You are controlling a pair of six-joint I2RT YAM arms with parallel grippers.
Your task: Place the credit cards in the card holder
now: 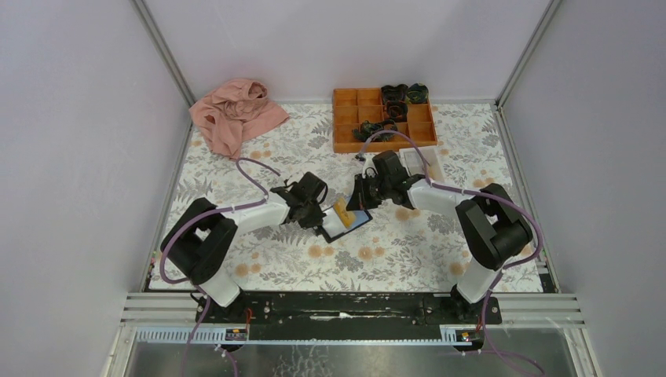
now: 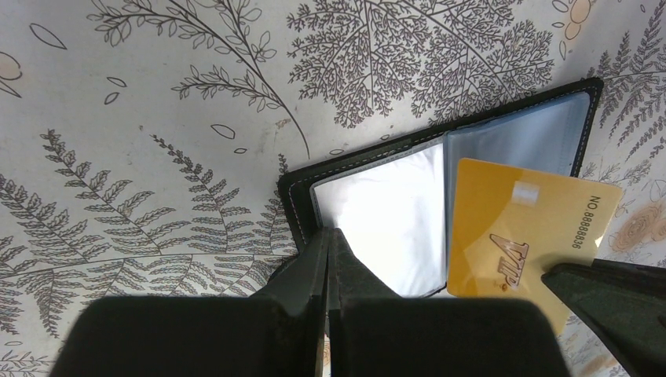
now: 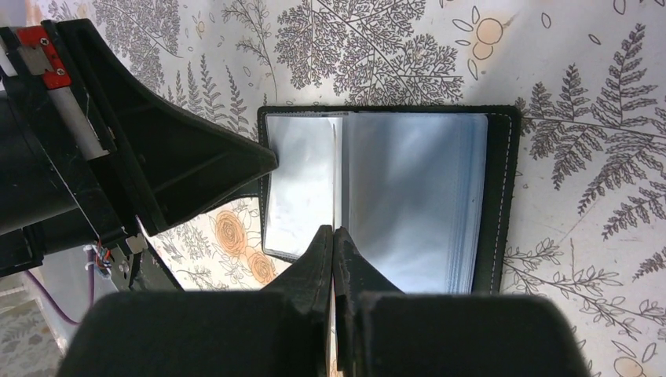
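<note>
The open card holder [image 1: 360, 220] lies on the patterned cloth, black-edged, with a white pocket [image 2: 385, 212] on one side and a blue pocket [image 3: 416, 181] on the other. A gold credit card [image 2: 518, 228] stands tilted over the holder, its lower edge near the fold in the left wrist view. My right gripper is shut on the card, which appears edge-on as a thin line in that view. My left gripper is shut at the holder's white-side edge; whether it pinches the edge cannot be told.
A white tray [image 1: 434, 154] stands behind the right arm, partly hidden. At the back are an orange compartment box [image 1: 344, 147] with dark coiled items and a crumpled pink cloth [image 1: 236, 114]. Free cloth lies in front of the holder.
</note>
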